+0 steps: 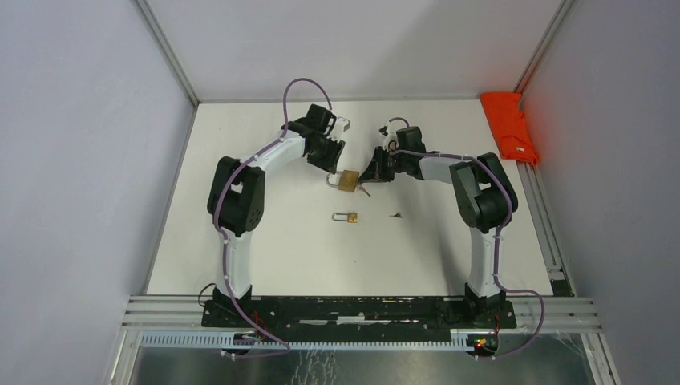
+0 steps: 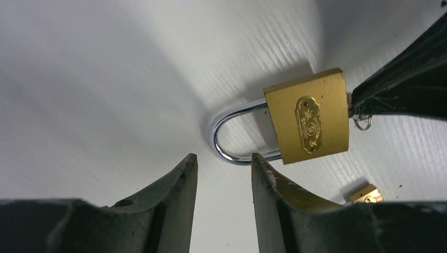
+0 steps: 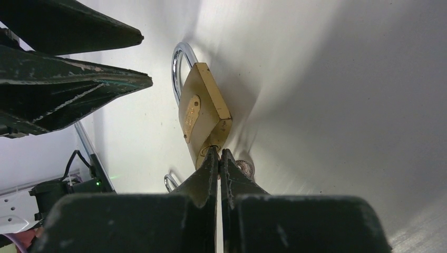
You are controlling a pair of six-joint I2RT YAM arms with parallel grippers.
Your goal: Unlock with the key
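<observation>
The large brass padlock point(image 2: 311, 121) is held up off the white table by my right gripper, shackle toward the left arm. At its keyhole end the fingertips of my right gripper are shut together, with the key ring point(image 2: 363, 121) just beside them; whether the key is in the lock is hidden. My left gripper hangs near the shackle point(image 2: 217, 126), its fingers part open with nothing between them.
A small padlock point(image 1: 351, 217) lies in front, with a small key point(image 1: 397, 215) to its right. A red cloth point(image 1: 511, 128) lies at the back right. The front of the table is mostly clear.
</observation>
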